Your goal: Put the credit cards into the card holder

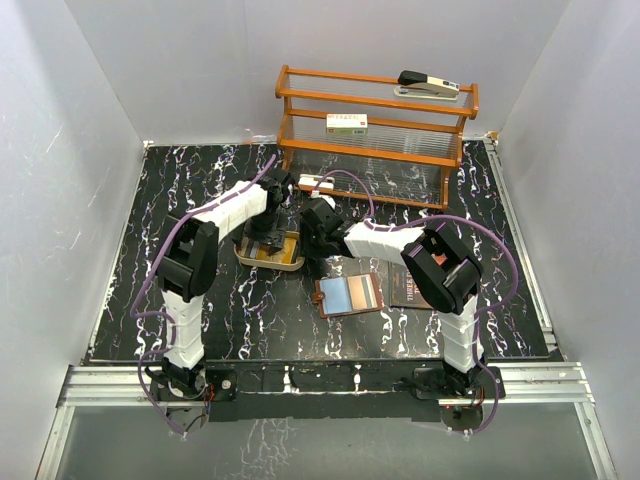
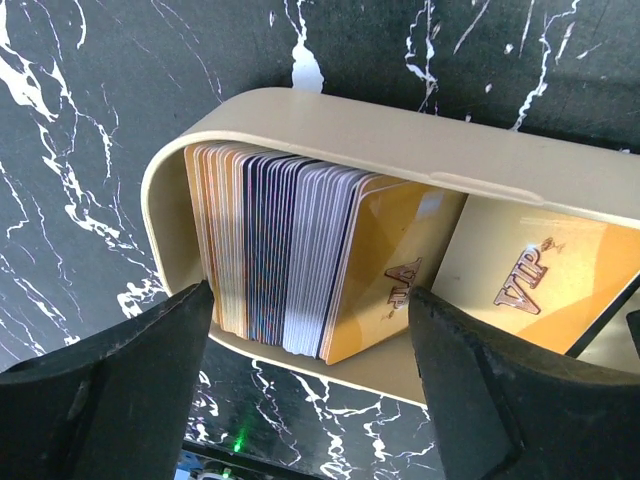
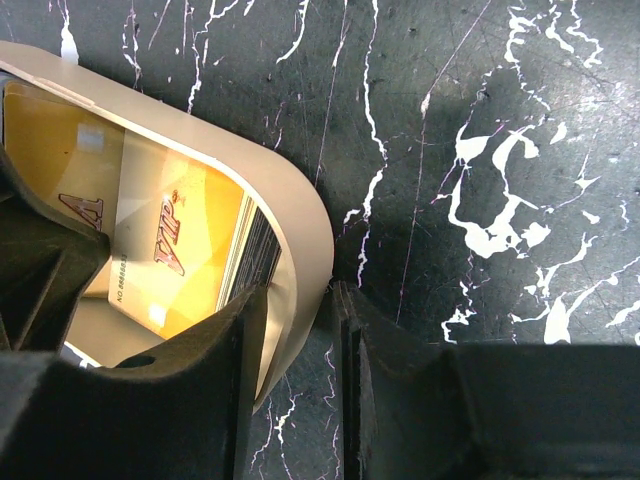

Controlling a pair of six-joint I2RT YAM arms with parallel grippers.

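A beige tray (image 2: 330, 125) holds a leaning row of cards (image 2: 290, 250), with gold, dark and pale edges and a gold VIP face. Another gold VIP card (image 3: 165, 230) lies slanted further along it. My left gripper is open, its fingers on either side of the row, with the cards in the gap between them. My right gripper straddles the tray's right end wall, one finger inside and one outside; a gap shows between them. On the table, the open brown card holder (image 1: 350, 296) shows pale blue and tan panels.
A dark booklet (image 1: 408, 286) lies right of the card holder, partly under the right arm. Behind stands a wooden rack (image 1: 380, 150) with a stapler (image 1: 428, 86) and a small box (image 1: 346, 124). The front of the table is clear.
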